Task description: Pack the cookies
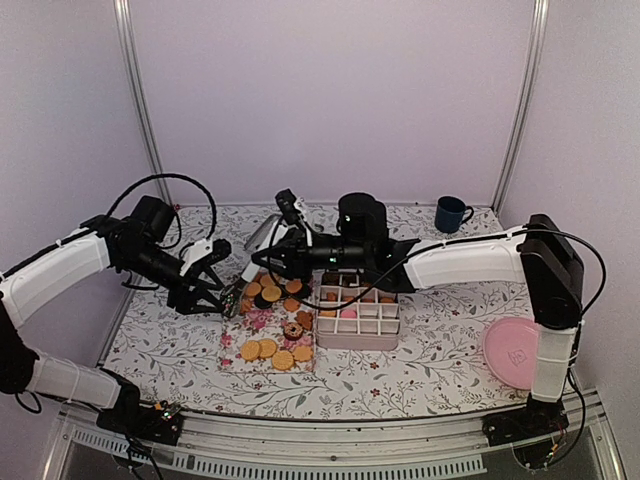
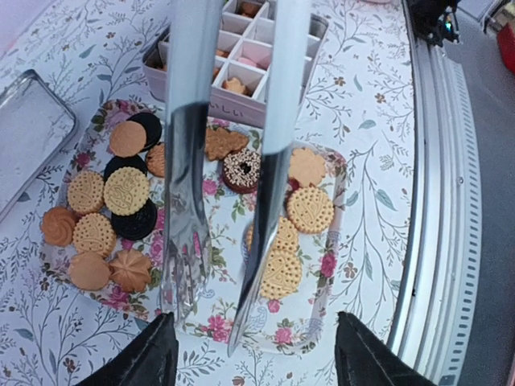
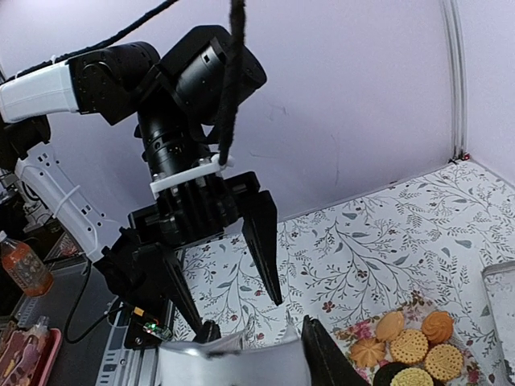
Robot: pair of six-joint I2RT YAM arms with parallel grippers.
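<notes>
Metal tongs [image 2: 189, 201] hang over the flowered tray [image 2: 217, 322], which holds several cookies [image 2: 126, 190]. In the top view my right gripper [image 1: 285, 255] is at the upper end of the tongs, which also shows at the bottom of the right wrist view; whether it is shut is hidden. My left gripper [image 1: 200, 300] stands part open at the tongs' lower ends; in the left wrist view the tips sit between its fingers, apparently untouched. To the right of the tray is a pink compartment box [image 1: 357, 340] with cookies in some cells.
A pink plate [image 1: 515, 352] lies at the right and a dark mug [image 1: 450, 215] at the back right. A metal pan [image 2: 32, 129] sits behind the cookie tray. The table's front and right are largely clear.
</notes>
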